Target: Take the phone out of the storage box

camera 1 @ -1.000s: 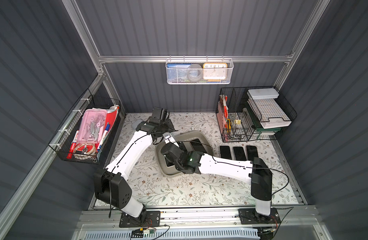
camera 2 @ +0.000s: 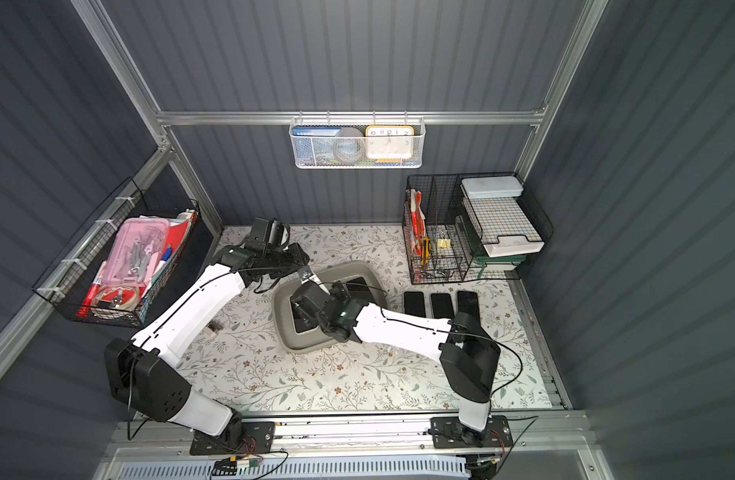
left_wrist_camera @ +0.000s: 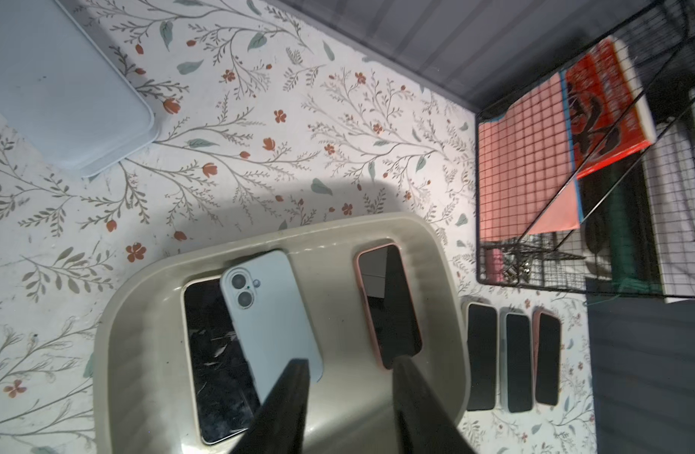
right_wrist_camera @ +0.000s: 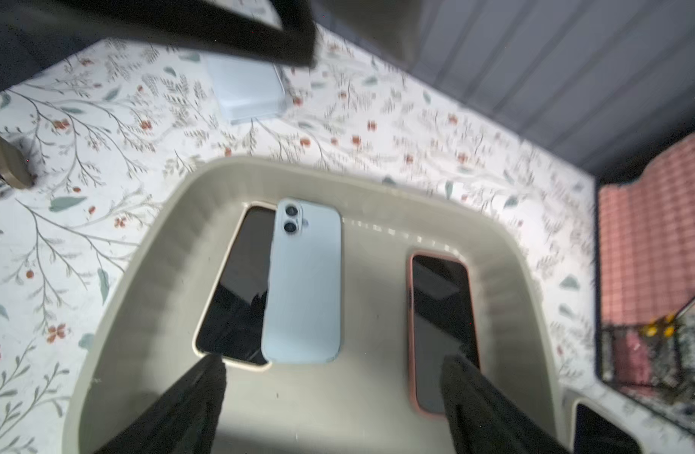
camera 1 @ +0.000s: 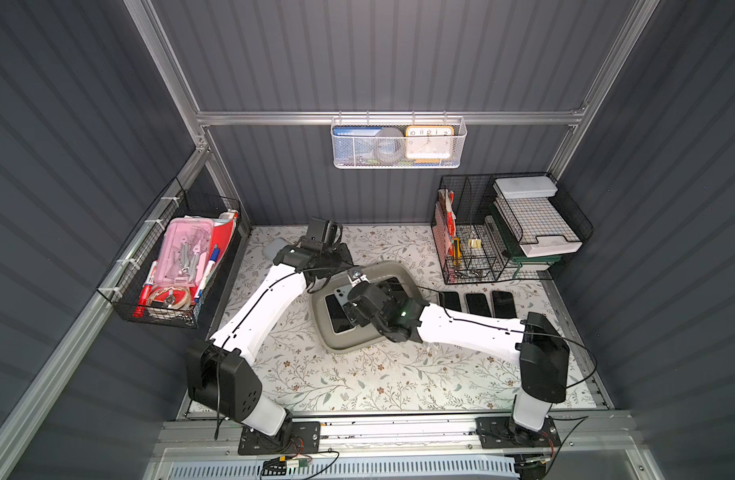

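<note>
A grey storage box (left_wrist_camera: pixel 332 393) holds a light-blue phone (right_wrist_camera: pixel 302 287), camera up, beside a black-screened phone (right_wrist_camera: pixel 233 287) on its left, and a pink-edged phone (right_wrist_camera: pixel 442 317) on the right. My left gripper hangs over the box, fingers apart and empty, blurred at the bottom of its wrist view. My right gripper is also over the box, fingers wide apart with nothing between them. The top views show both arms close together, partly hiding the box.
Several phones (camera 1: pixel 477 304) lie right of the box. A wire organiser (camera 1: pixel 463 232) stands back right, a pale case (left_wrist_camera: pixel 67 98) behind the box, a mesh basket (camera 1: pixel 151 312) at the left. The front of the table is clear.
The right arm has moved to the right, uncovering more of the box's left side in the top left view. My left arm has shifted slightly down and toward the right.
</note>
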